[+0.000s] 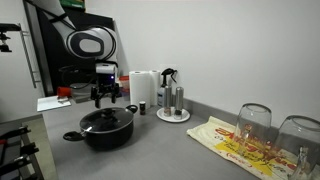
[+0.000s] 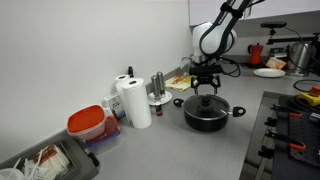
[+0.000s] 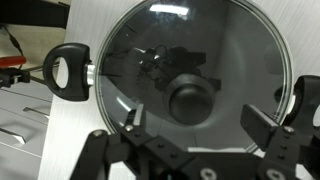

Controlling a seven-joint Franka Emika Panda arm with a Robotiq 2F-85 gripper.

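Note:
A black pot with two side handles stands on the grey counter, its glass lid in place. In the wrist view the lid's round black knob lies near the middle, beyond my fingers. My gripper hangs just above the pot, pointing down and open. Its two fingers come in at the bottom of the wrist view, spread apart with nothing between them. In exterior view 2 the gripper is right over the knob; whether they touch, I cannot tell.
A plate with grinders and a paper towel roll stand behind the pot. Two glass jars rest on a patterned cloth at the right. The counter between the pot and the cloth is bare. A dish rack and red container are farther off.

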